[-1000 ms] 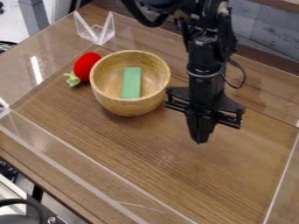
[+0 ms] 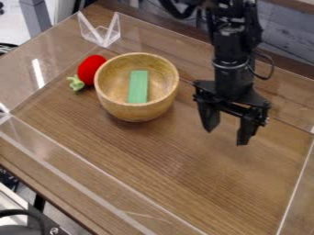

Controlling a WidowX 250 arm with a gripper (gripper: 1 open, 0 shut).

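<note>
The black robot arm [image 2: 230,73] stands at the back right, its gripper [image 2: 229,119] low over the wooden table with open fingers and nothing visible between them. To its left is a yellow bowl [image 2: 166,84] holding a green block [image 2: 139,85]. A red object with a green part [image 2: 91,68], resembling a strawberry or radish, lies left of the bowl.
A clear plastic container [image 2: 98,32] sits at the back left. The table [image 2: 172,174] is bare across the front and right. A dark cable or object lies at the lower left corner.
The arm and gripper have moved slightly to the right and back. The bowl and other objects stay where they were.
</note>
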